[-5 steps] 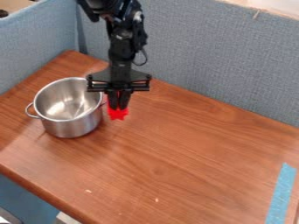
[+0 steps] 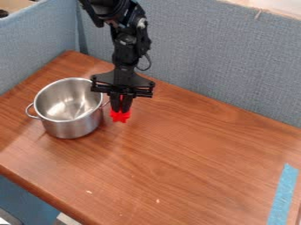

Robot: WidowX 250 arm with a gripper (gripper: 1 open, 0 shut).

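Observation:
My black gripper hangs low over the table, just right of a steel pot with side handles. A small red object sits right under the fingertips, its top partly hidden by them. I cannot tell whether the fingers are closed on it or whether it rests on the wood.
The wooden table is clear to the right and front. Blue padded walls stand at the left and back. A light blue strip lies at the right edge.
The gripper has shifted very slightly to the right. The pot and the red object look almost unmoved.

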